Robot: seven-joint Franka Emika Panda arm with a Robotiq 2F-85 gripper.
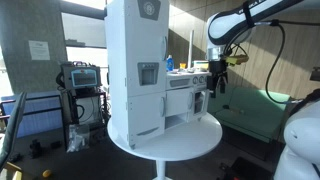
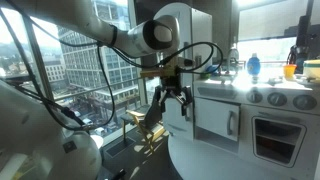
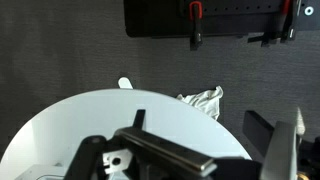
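My gripper [image 2: 172, 102] hangs beside the white toy kitchen, above the round white table [image 1: 200, 145]. Its dark fingers [image 2: 187, 96] stand apart in exterior view 2, and I see nothing held between them. The kitchen has a tall fridge unit [image 1: 138, 70] and a lower counter unit with cabinet doors [image 2: 217, 118]. An oven with a dark window [image 2: 275, 140] is at its right in exterior view 2. In the wrist view the black gripper parts cover the lower edge, over the table's rim [image 3: 60, 115].
On the counter stand a blue-topped bottle [image 2: 253, 64], a yellow item [image 2: 289, 72] and a blue container [image 2: 309, 70]. A white cloth [image 3: 203, 102] lies on the dark floor beyond the table. A green sofa [image 1: 250, 112] is behind the arm.
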